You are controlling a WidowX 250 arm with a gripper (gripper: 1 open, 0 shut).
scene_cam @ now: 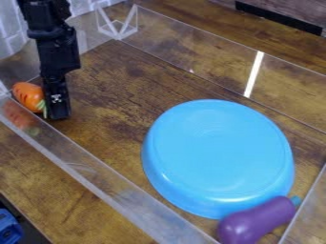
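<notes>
My black gripper (49, 101) reaches down at the upper left, low by the tray's left wall. An orange carrot (29, 97) lies right at its fingertips, against the clear wall. Whether the fingers are closed on the carrot is hard to tell, as they overlap it.
A large upturned light blue plate or bowl (216, 152) fills the right, with a purple eggplant (250, 221) at its lower edge. Clear walls (114, 186) enclose the wooden floor, whose middle top is bare. A blue object (7, 229) is outside at lower left.
</notes>
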